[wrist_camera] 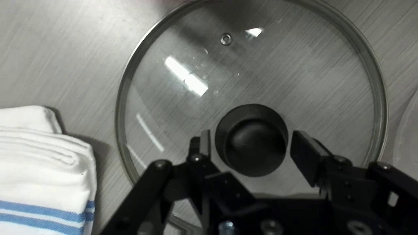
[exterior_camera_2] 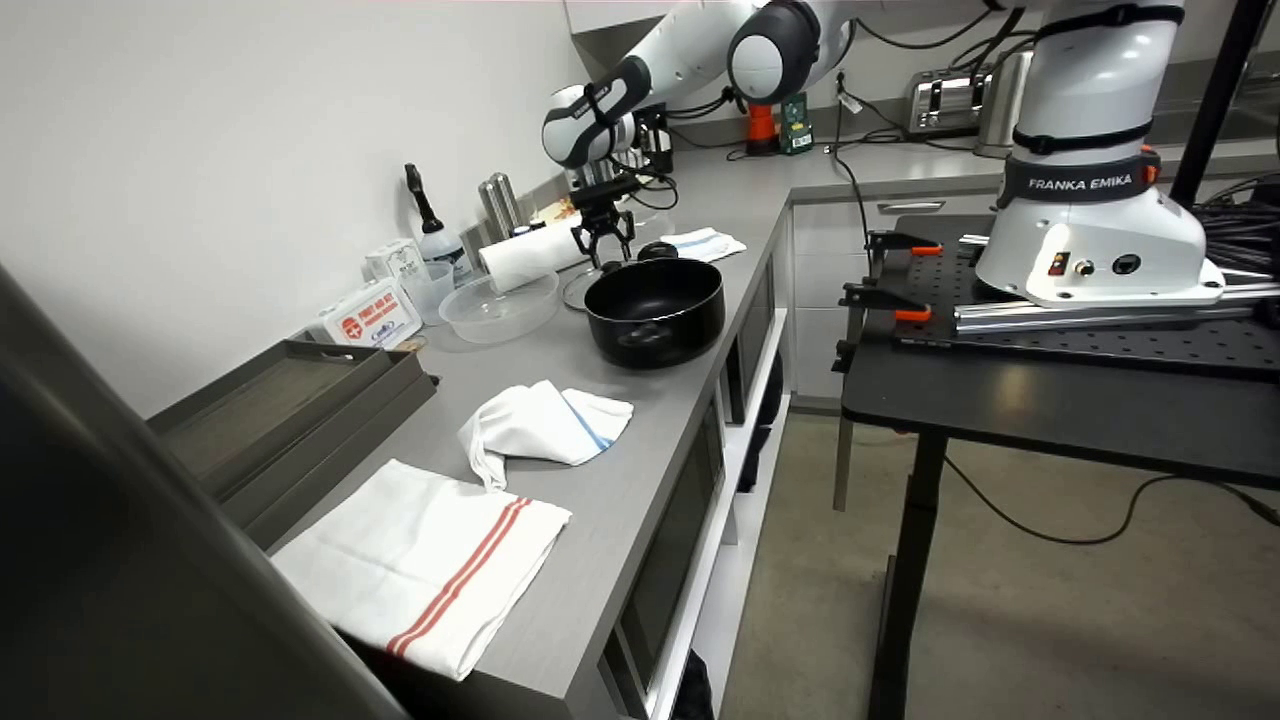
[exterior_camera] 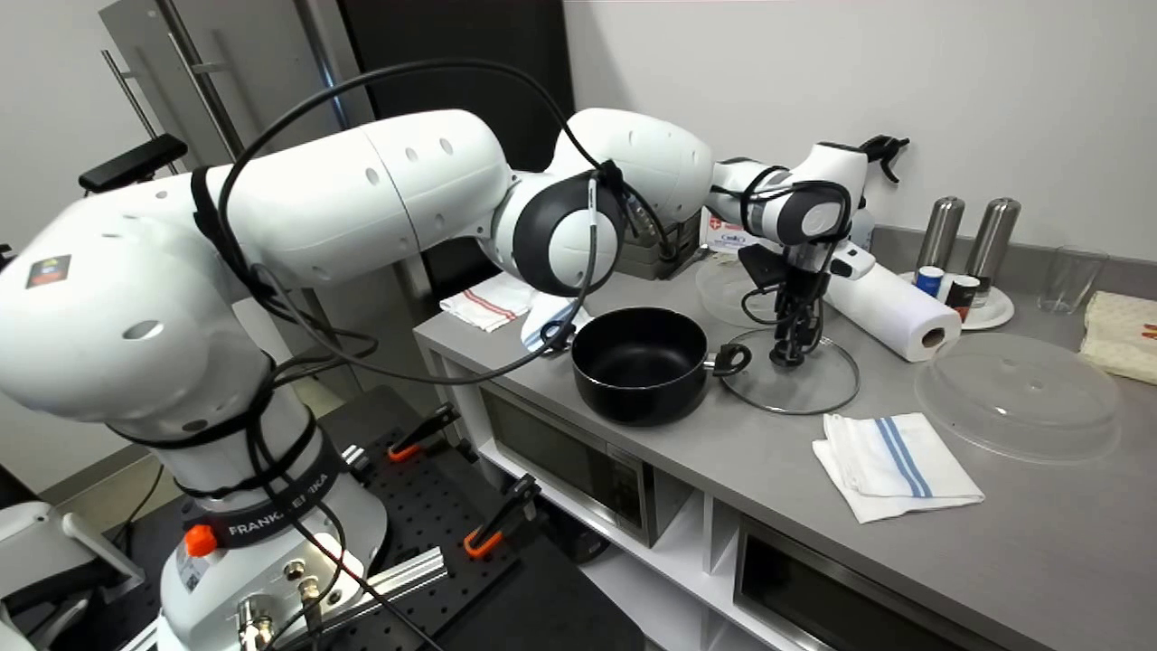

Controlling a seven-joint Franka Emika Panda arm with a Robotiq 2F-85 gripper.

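Observation:
A round glass lid (wrist_camera: 168, 117) with a metal rim lies flat on the grey counter. Its black knob (wrist_camera: 256, 145) sits between the two fingertips of my gripper in the wrist view, with a gap on either side. The fingers are part open, so nothing is clasped. From the first exterior view, my gripper (exterior_camera: 794, 353) points straight down over the lid (exterior_camera: 824, 391). Right beside the lid stands a black pot (exterior_camera: 640, 369), uncovered and empty as far as I can see, one of its handles close to the lid's rim.
A folded white towel with blue stripes (exterior_camera: 900, 461) lies near the lid. Around it are a paper towel roll (exterior_camera: 884, 309), a clear plastic cover (exterior_camera: 1020, 396) and a clear bowl (exterior_camera_2: 504, 310). Open counter lies to the right of the striped towel.

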